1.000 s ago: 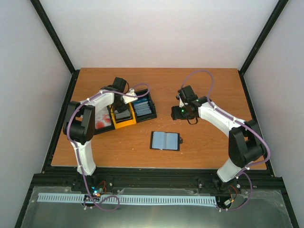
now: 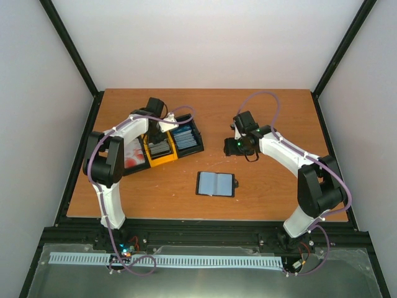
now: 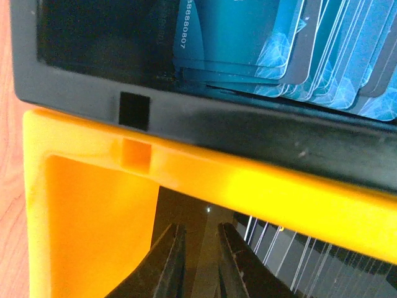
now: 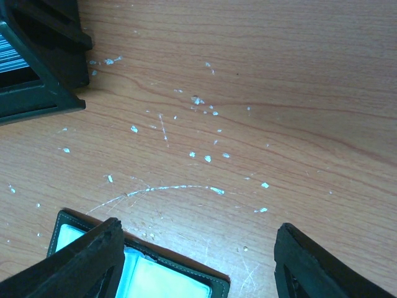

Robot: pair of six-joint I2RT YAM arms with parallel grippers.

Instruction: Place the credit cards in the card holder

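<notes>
My left gripper points down into the yellow bin [image 3: 93, 133]. Its fingers are parted by a small gap, with no card visibly held between them. Dark cards [image 3: 298, 261] stand on edge in that bin, just right of the fingers. Blue cards [image 3: 236, 37] fill part of the black bin beyond it. The card holder [image 2: 216, 184] lies unfolded on the table, front centre, its pale pockets facing up. Above and behind the holder, my right gripper hangs partly open and empty; one finger overlaps the holder in the right wrist view.
Left of the yellow bin stands another black bin with red-and-white cards [image 2: 133, 154]. The bins sit side by side at the table's left. Bare wooden table [image 2: 279, 192] surrounds the holder, with pale scuffs and specks near it.
The left wrist has shifted and tilted slightly toward the back over the yellow bin. The right arm and the card holder look unmoved.
</notes>
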